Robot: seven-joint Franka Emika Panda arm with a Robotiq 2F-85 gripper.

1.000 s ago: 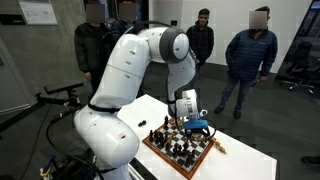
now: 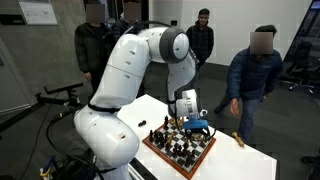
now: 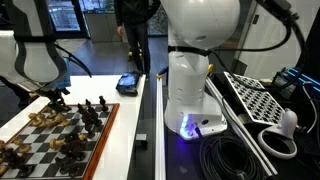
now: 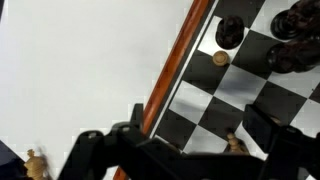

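Observation:
A brown-framed chessboard (image 2: 160, 155) with a black-and-white checker surface lies on the white table and carries many dark and light pieces. My gripper is open over the board, its black fingers spread apart in the wrist view. A tan piece (image 4: 236, 143) shows low in that view, near the right finger; nothing is held. Farther up stand a small light piece (image 4: 221, 58), a dark piece (image 4: 230, 32) and a cluster of dark pieces (image 4: 295, 50). In exterior view 1 the gripper (image 2: 196, 130) is at the board's far side, and its fingertips are hard to make out.
A man (image 2: 253, 80) leans over the table's far right side, his hand close to a tan piece (image 2: 238, 140) off the board. Another light piece (image 4: 36, 165) lies on the bare table. The table's right end is clear but for a tan piece. A black object (image 3: 128, 83) sits beyond the board.
The man at the right has stepped in and bent down toward the table. The tan piece beside the board has shifted to the right. My arm looks unmoved.

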